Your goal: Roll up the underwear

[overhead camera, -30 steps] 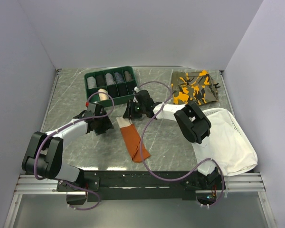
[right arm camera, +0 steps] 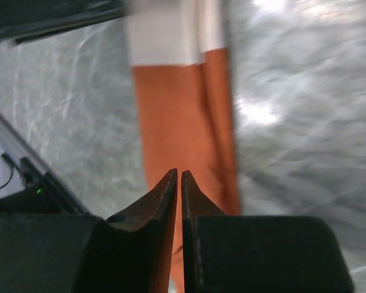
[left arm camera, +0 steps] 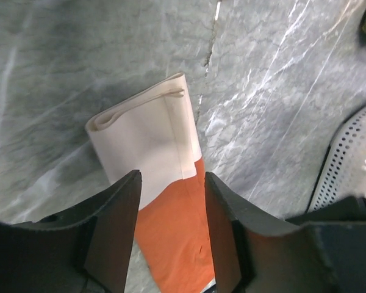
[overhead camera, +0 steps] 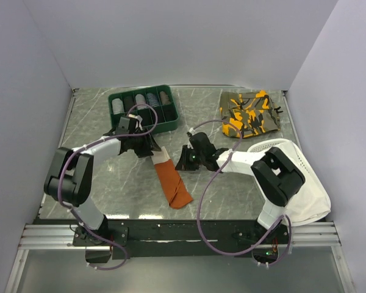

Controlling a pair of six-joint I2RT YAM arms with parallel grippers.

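Observation:
The underwear is folded into a long narrow strip, with an orange body (overhead camera: 172, 183) and a pale waistband (overhead camera: 161, 155) at its far end. My left gripper (overhead camera: 151, 150) hovers by the waistband end; in the left wrist view its fingers (left arm camera: 123, 201) stand wide apart, with the cloth lying below and between them. Right of the strip is my right gripper (overhead camera: 180, 163). In the right wrist view only a narrow gap separates its fingers (right arm camera: 165, 204), and no cloth is caught there; the orange fabric (right arm camera: 171, 116) lies flat beyond.
A green divided box (overhead camera: 176, 116) holding several rolled items stands at the back left. A folded camouflage cloth (overhead camera: 250, 114) lies at the back right, and a white basket (overhead camera: 269, 143) with white cloth sits at the right. Table around the strip is bare.
My left gripper has come right to the waistband. My right gripper has moved away from the waistband, rightward and nearer the front. The strip's position looks much the same.

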